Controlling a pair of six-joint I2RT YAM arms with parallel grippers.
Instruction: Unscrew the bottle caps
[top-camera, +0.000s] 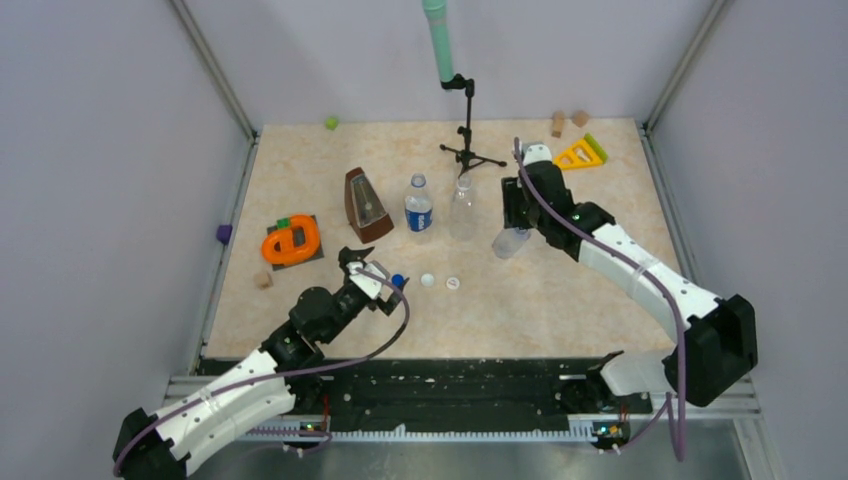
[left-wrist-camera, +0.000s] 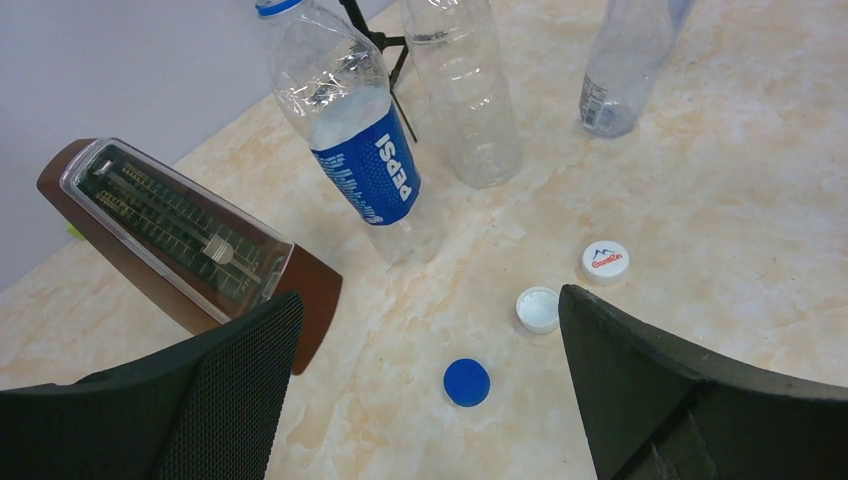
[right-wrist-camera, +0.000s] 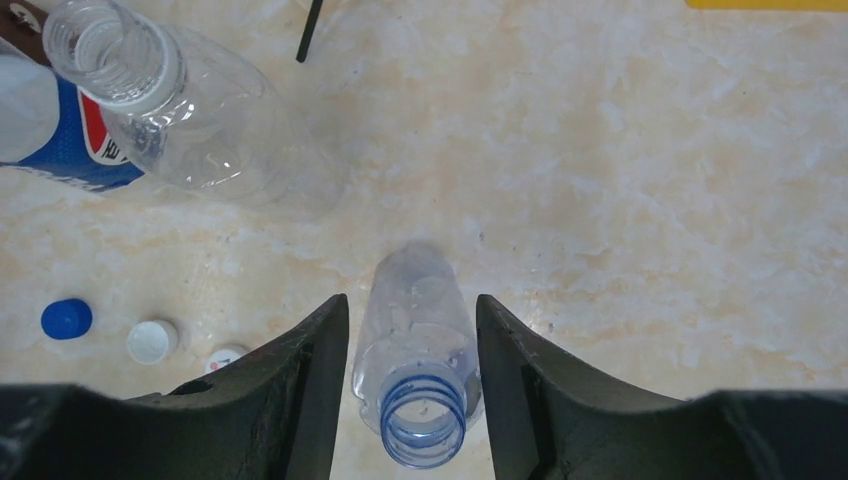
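Below my right gripper tilts a clear bottle (right-wrist-camera: 418, 285), its open, bluish neck lying between the fingers with gaps at both sides. Whether a finger touches its shoulder, I cannot tell. A Pepsi bottle (top-camera: 418, 210) and a clear bottle (top-camera: 463, 212) stand mid-table; both necks look uncapped. Three loose caps lie in front of them: a blue cap (left-wrist-camera: 466, 382), a white cap (left-wrist-camera: 538, 310) and a printed white cap (left-wrist-camera: 606, 261). My left gripper is open close to these caps and empty.
A brown metronome (top-camera: 367, 207) stands left of the Pepsi bottle, an orange pumpkin shape (top-camera: 291, 240) farther left. Behind the bottles is a black tripod (top-camera: 466, 150); a yellow toy (top-camera: 580, 154) lies back right. The table's front right is clear.
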